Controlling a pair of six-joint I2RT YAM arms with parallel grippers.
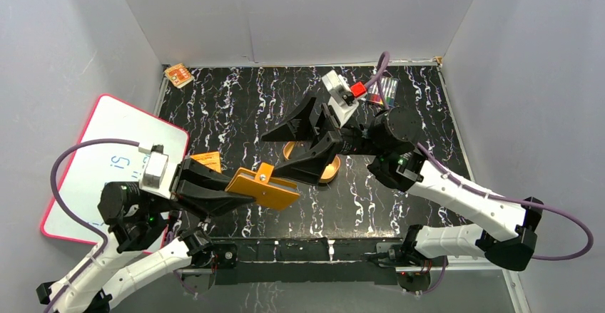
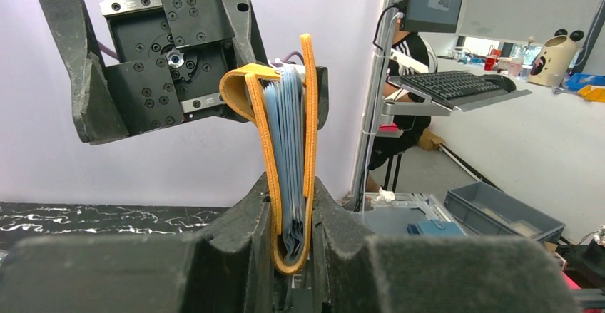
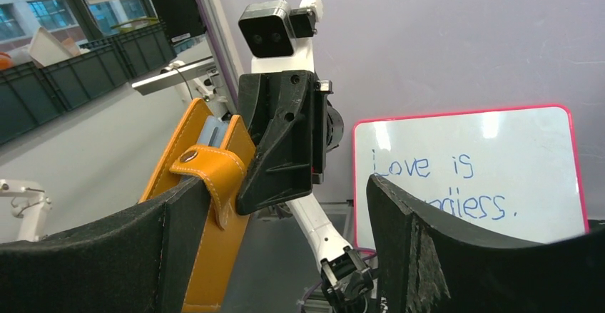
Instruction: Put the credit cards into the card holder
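An orange leather card holder [image 1: 264, 192] is held up by my left gripper [image 1: 230, 190], shut on it. In the left wrist view it stands upright, packed with translucent card sleeves [image 2: 284, 156], with its snap strap [image 2: 235, 88] at the top. My right gripper [image 1: 287, 149] stands open just above and beside the holder; in the right wrist view the strap [image 3: 217, 170] is close by one finger. I cannot tell whether they touch. No separate credit card can be made out clearly.
A whiteboard [image 1: 107, 127] leans at the left. An orange card [image 1: 205, 160], a round orange item [image 1: 329, 172], an orange packet [image 1: 179, 75] and markers [image 1: 380, 93] lie on the marble table [image 1: 242, 106].
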